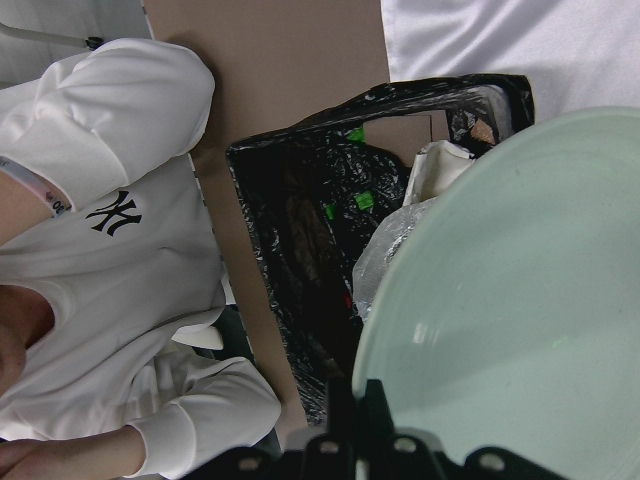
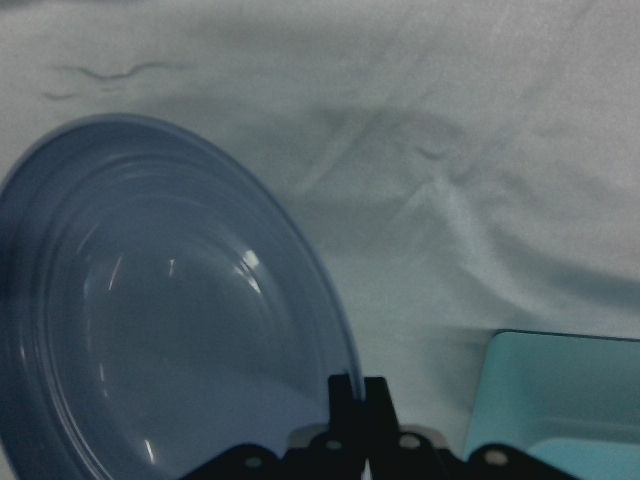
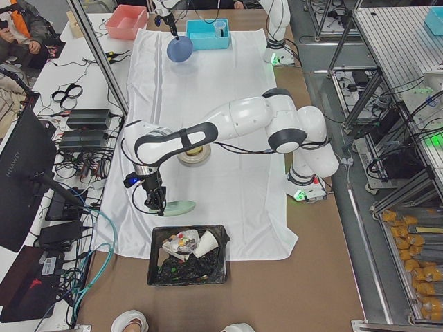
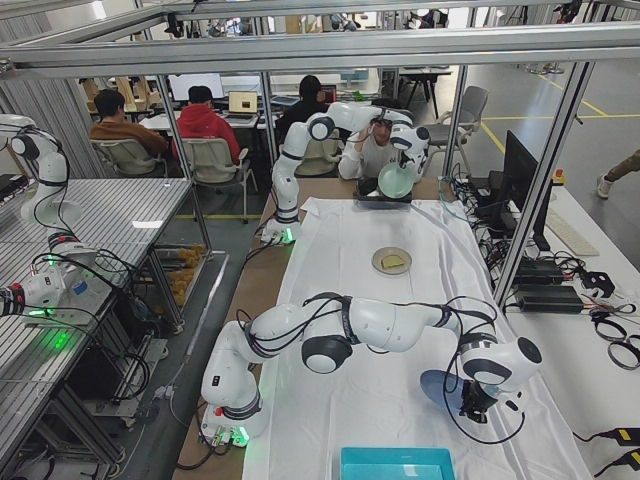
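A pale green plate (image 1: 510,280) fills the right of the left wrist view, tilted above the black-lined bin (image 3: 156,270); my left gripper is shut on its rim. The bin holds crumpled wrappers and a white item. At the far end, my right gripper is shut on the rim of a blue plate (image 2: 150,290), beside a turquoise container (image 2: 550,390). On the white cloth between the arms lies a beige plate (image 4: 380,267) with a yellow piece on it (image 4: 393,260).
A person in white (image 1: 100,300) sits just behind the bin. A monitor (image 3: 21,180), electronics and cables crowd the side table. The white cloth (image 3: 242,207) is mostly clear.
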